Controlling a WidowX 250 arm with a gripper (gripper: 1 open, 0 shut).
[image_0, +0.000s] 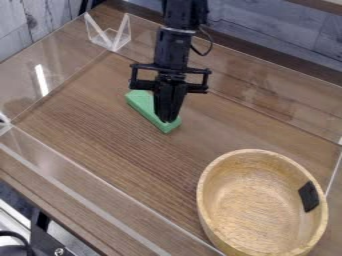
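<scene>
The black gripper (168, 107) hangs from the arm at upper centre of the camera view, its fingertips low over a flat green block (142, 103) lying on the wooden table. It is shut, and nothing clearly shows between its fingers. The fingertips appear to touch or hover just above the block, which they partly hide.
A large round tan bowl (262, 240) fills the lower right, with a dark patch on its rim. The table (94, 140) is clear to the left and below the block. Clear plastic braces stand at the left and back edges.
</scene>
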